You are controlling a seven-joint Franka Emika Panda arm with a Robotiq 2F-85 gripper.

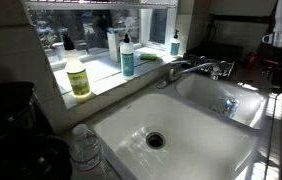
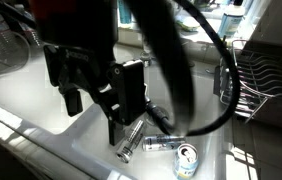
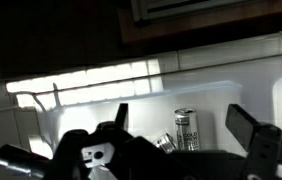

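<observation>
My gripper stands open over the right sink basin [image 1: 189,92], its two fingers wide apart with nothing between them. In exterior view 2 the gripper [image 2: 94,118] hangs at the left, clear of the objects below. On the basin floor an upright blue and silver can [image 2: 186,160] stands nearest the front. Beside it a silver cylinder [image 2: 164,142] lies on its side, and a second one [image 2: 131,140] lies tilted to its left. The wrist view shows one cylinder [image 3: 186,130] between the fingers' lines of sight, well below; another [image 3: 165,143] is partly hidden.
A faucet [image 1: 191,68] reaches over the sink. The left basin [image 1: 181,145] is empty. Soap bottles [image 1: 76,68] line the window ledge, and a clear plastic bottle [image 1: 85,148] stands at the near left. A wire dish rack [image 2: 266,72] sits right of the basin.
</observation>
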